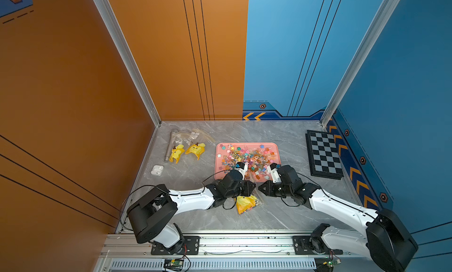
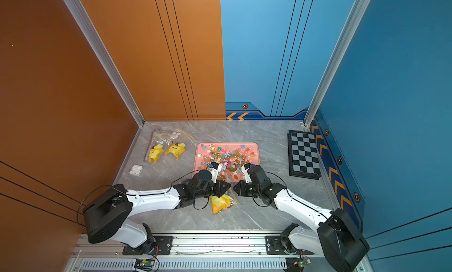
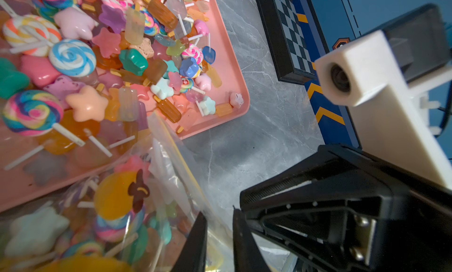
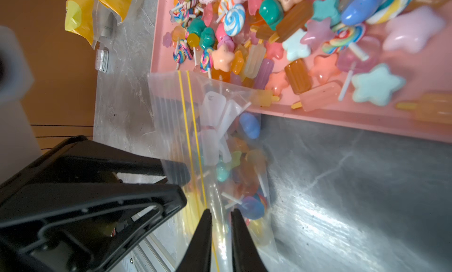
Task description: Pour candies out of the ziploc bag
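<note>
A clear ziploc bag [image 4: 254, 170] with yellow print and candies inside stands at the near side of the pink tray [image 1: 217, 166]. In the top left view its yellow part [image 1: 244, 205] shows below my left gripper [image 1: 252, 188]. Through the left wrist view, my left fingertips stand slightly apart with the bag's clear edge [image 3: 188, 182] at them. My right gripper also has its fingertips a little apart, the bag's zip strip passing at the gap. Whether either one pinches the film is unclear. Both grippers face each other across the bag's mouth.
The pink tray is full of loose candies. Yellow character bags [image 1: 195, 150] and a white case [image 1: 157, 170] lie at the left. A checkerboard [image 1: 324, 154] lies at the right. Bare grey table lies between board and tray.
</note>
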